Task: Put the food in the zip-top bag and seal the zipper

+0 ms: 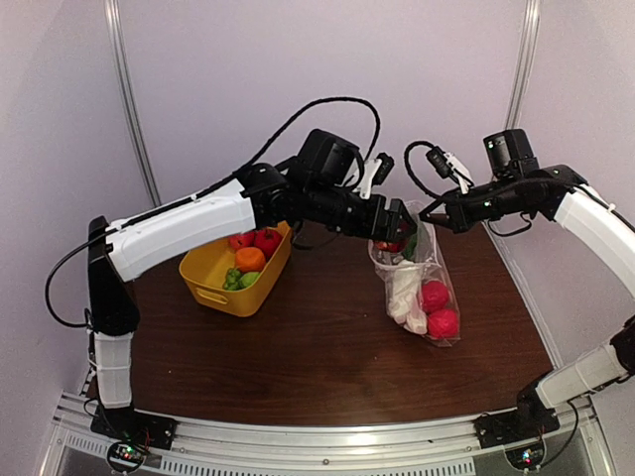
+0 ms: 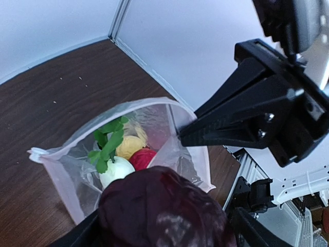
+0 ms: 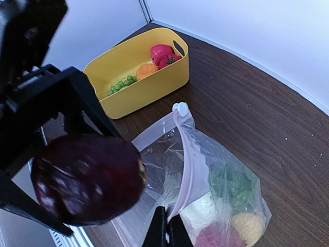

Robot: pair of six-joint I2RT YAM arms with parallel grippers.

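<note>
A clear zip top bag [image 3: 187, 154] hangs with its mouth open, one side of the rim pinched by my right gripper, which is shut. Through the mouth in the left wrist view show a white food [image 2: 116, 171], a red one [image 2: 141, 158], a yellowish one [image 2: 131, 147] and a green leafy piece [image 2: 109, 146]. My left gripper [image 1: 392, 228] is just over the mouth. Its fingers [image 3: 97, 105] lie on either side of a dark red fruit [image 3: 90, 177], which they grip.
At the left of the table stands a yellow basket [image 1: 213, 299] containing an orange fruit [image 1: 250, 259], green grapes [image 3: 121, 85] and red fruits [image 3: 162, 53]. Bare tabletop [image 1: 288, 357] lies between basket and bag and in front.
</note>
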